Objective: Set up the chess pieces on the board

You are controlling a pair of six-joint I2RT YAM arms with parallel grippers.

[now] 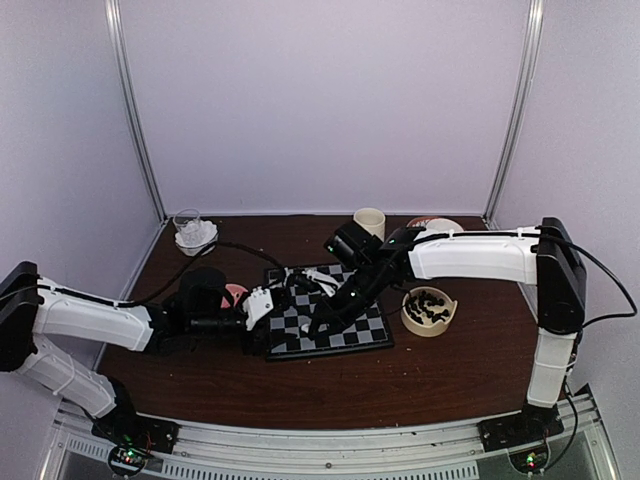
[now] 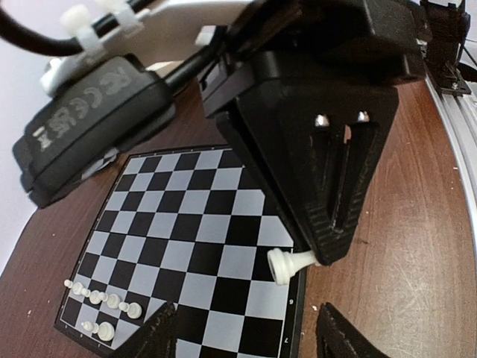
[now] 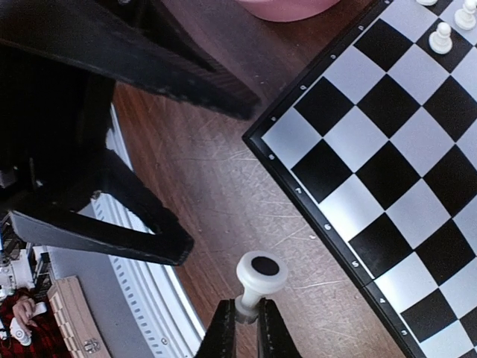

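Over the chessboard (image 1: 345,338), my right gripper is shut on a white chess piece, held sideways; the piece also shows below that gripper in the left wrist view (image 2: 291,264). My left gripper is open and close to the held piece, its fingertips at the bottom of its view, with nothing seen between them. Several white pieces stand along one side of the board, also seen at the upper right of the right wrist view.
A cream bowl of black pieces (image 1: 428,312) sits right of the board, a cream mug (image 1: 369,220) behind it. A pink bowl (image 3: 287,9) is left of the board, a white bowl (image 1: 195,240) at back left. The front table is clear.
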